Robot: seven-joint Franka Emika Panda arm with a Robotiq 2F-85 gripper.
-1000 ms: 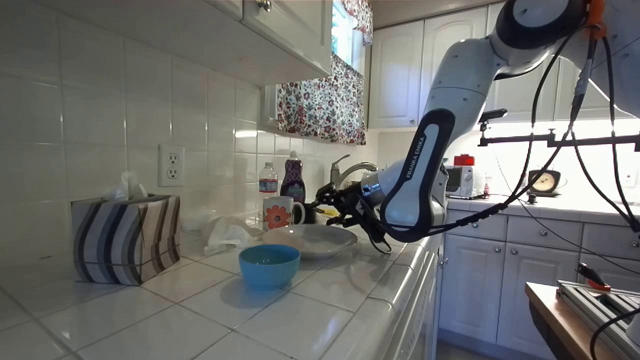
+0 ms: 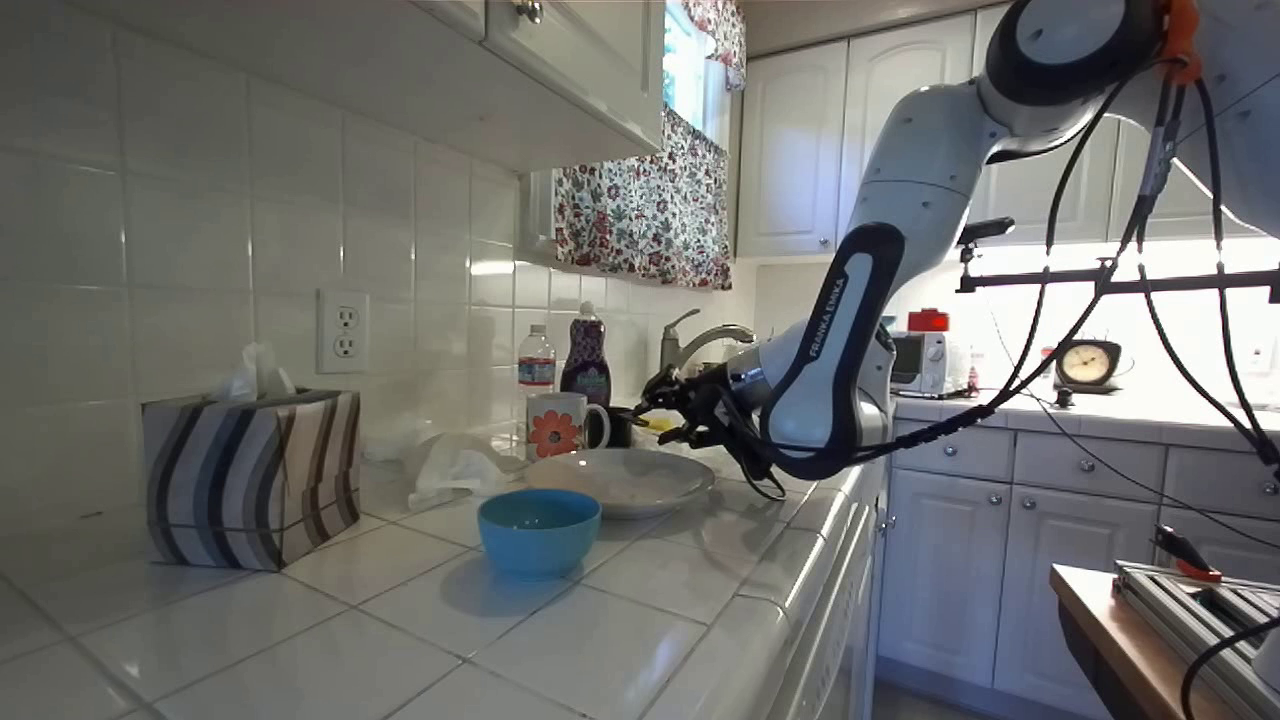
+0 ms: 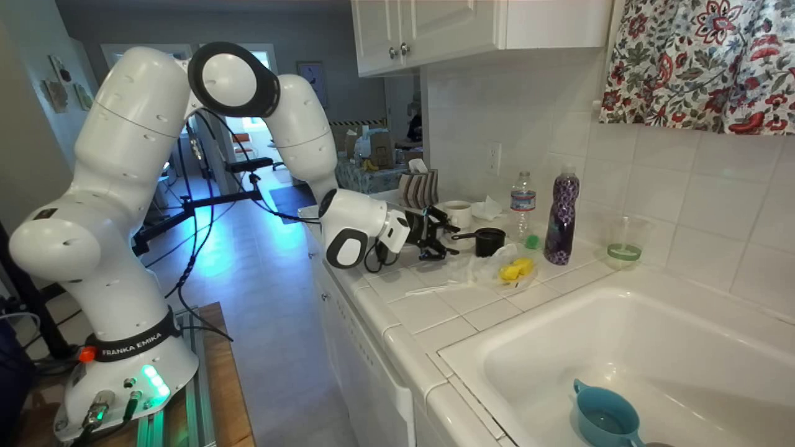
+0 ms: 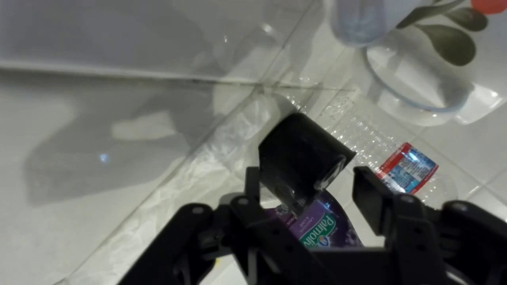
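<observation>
My gripper stands part open, its fingers clearly apart in the wrist view. A black small pot [image 4: 302,154] lies just beyond the fingertips there, across the gap. In exterior view 2 the black pot [image 3: 489,242] sits upright on the counter, its handle [image 3: 463,236] pointing toward my gripper [image 3: 453,241]. Whether the handle lies between the fingers is hard to tell, and I see no grip on it. A white mug with an orange flower [image 2: 555,430] stands beside the gripper, partly hiding the pot in exterior view 1.
Close behind the pot are a water bottle [image 3: 523,201] and a purple soap bottle [image 3: 563,216]. A grey plate [image 2: 618,486] and a blue bowl [image 2: 540,534] lie nearer the tissue box [image 2: 252,474]. Yellow food on plastic [image 3: 515,269] and the sink [image 3: 522,380] flank the other side.
My gripper and wrist have shifted and tilted slightly, with the lower finger a little higher now. The arm's cables have swung somewhat left in exterior view 1. The counter objects look unmoved.
</observation>
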